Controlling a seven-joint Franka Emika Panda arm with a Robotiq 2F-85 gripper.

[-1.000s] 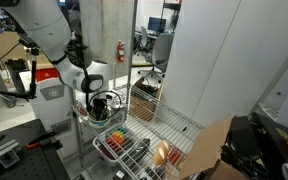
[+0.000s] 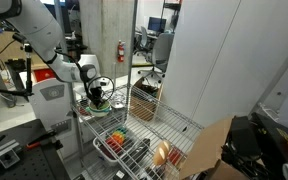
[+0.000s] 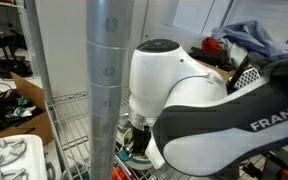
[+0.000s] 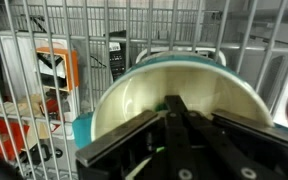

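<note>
In the wrist view, a cream bowl (image 4: 129, 88) with a blue-green outer rim fills the middle. My gripper points down into it, shut, with a small green object held at its fingertips. The small green object (image 4: 161, 106) appears by the fingertips inside the bowl; what it is cannot be made out. From exterior view 1, the gripper (image 2: 97, 101) is low over the left end of the wire rack. In exterior view 2 the gripper shows below the white arm (image 3: 174, 90), reaching into the bowl (image 3: 138, 157).
The wire rack (image 2: 149, 145) carries several small items, including an orange one (image 2: 118, 137) and a tan one (image 2: 162, 153). A cardboard box (image 2: 209, 150) stands to the right. In exterior view 2, a grey pole (image 3: 105, 90) blocks part of the scene.
In exterior view 1, the arm has swung left and back over the last second, its gripper staying low over the rack's left end.
</note>
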